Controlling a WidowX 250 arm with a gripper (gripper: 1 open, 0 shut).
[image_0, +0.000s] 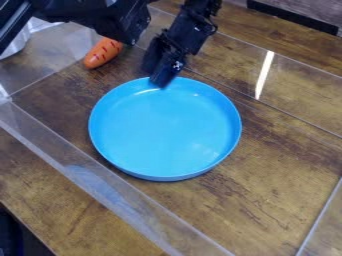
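A large blue plate (164, 133) lies on the wooden surface in the middle of the camera view. An orange carrot (102, 52) lies behind it to the left. My dark gripper (163, 68) hangs over the back edge of the plate, open, right of the carrot; its fingers are dark and hard to make out, and I see nothing held in them.
A clear transparent edge runs along the left and front-left of the surface. A white object sits at the far left. The wood to the right of the plate is clear.
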